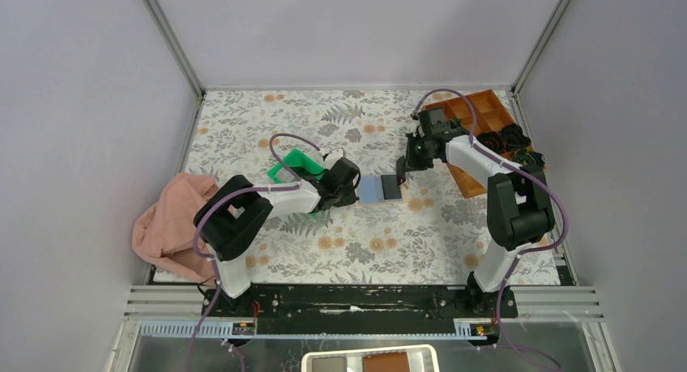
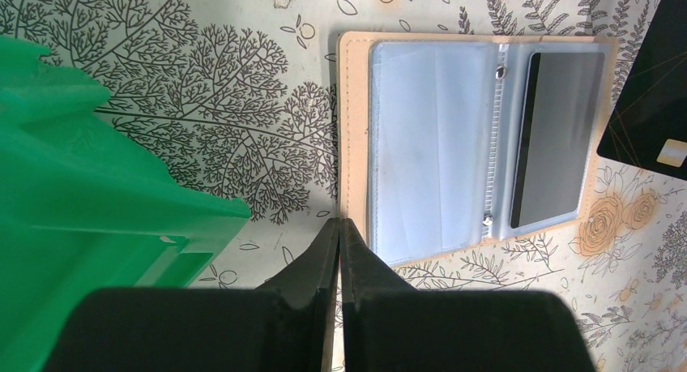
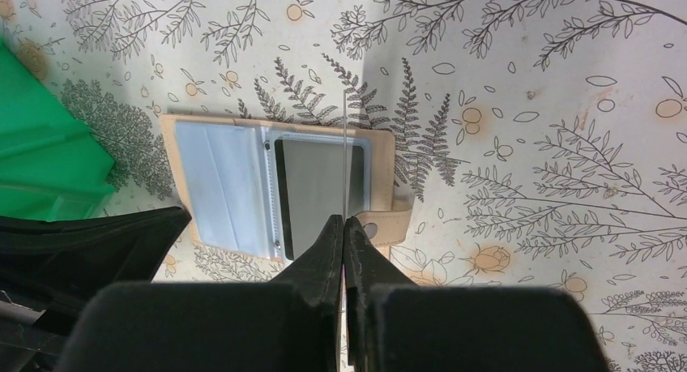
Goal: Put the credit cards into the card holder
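Observation:
An open tan card holder [image 2: 353, 137] lies flat, a pale blue clear pocket on its left side and a dark grey card-like panel [image 2: 559, 137] behind clear plastic on its right. My left gripper is shut at the holder's left edge, nothing visible between its fingers. A black card with a gold chip [image 2: 648, 104] hangs above the holder's right side. My right gripper is shut on this card, which shows edge-on as a thin line [image 3: 344, 161] in the right wrist view. From above, the black card [image 1: 401, 168] stands out from the fingers.
Left of the holder sits a green container [image 1: 279, 172], close to the left gripper. An orange compartment tray [image 1: 470, 186] with dark bundles stands at the right. A pink cloth [image 1: 174, 222] lies far left. Front and back table areas are clear.

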